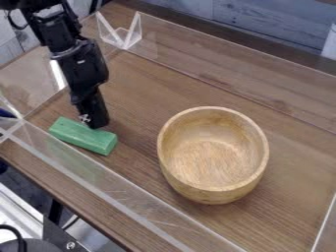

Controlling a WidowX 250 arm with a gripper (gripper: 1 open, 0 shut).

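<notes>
My black gripper [92, 118] reaches down from the upper left, its tip shut just above and behind a green rectangular block [82, 136] lying on the wooden table. Nothing shows between the fingers. A round wooden bowl [213, 156] stands to the right of the block, apart from it.
The wooden table [223, 69] is clear behind the bowl and to the right. A clear plastic piece [118, 31] is at the back left. Transparent edges run along the front left and far right.
</notes>
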